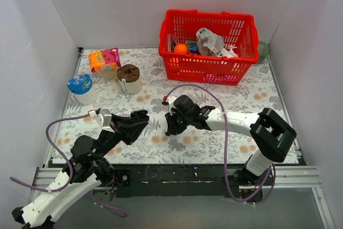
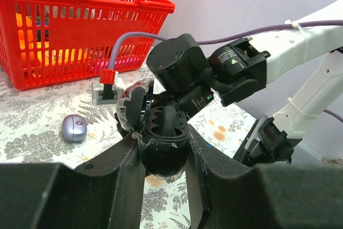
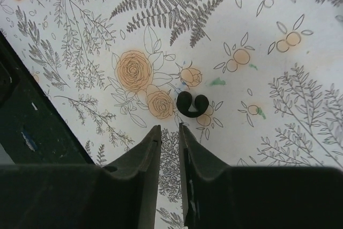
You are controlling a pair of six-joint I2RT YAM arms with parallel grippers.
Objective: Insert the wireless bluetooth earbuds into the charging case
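Note:
In the left wrist view, my left gripper is shut on the black charging case [image 2: 170,156], whose lid [image 2: 131,105] stands open. From above, that case [image 1: 140,115] shows at the left gripper's tip, held above the table. A black, C-shaped earbud [image 3: 193,105] with two rounded ends lies on the tablecloth in the right wrist view. My right gripper is above the cloth with a narrow gap between its fingertips, empty; in that view the earbud appears just beyond the tips. Whether the case has an earbud inside is hard to tell.
A red basket [image 1: 209,65] of goods stands at the back. Tubs and a snack packet [image 1: 104,59] occupy the back left. A small silver rounded object [image 2: 74,128] rests on the cloth. Free cloth lies in front of the basket.

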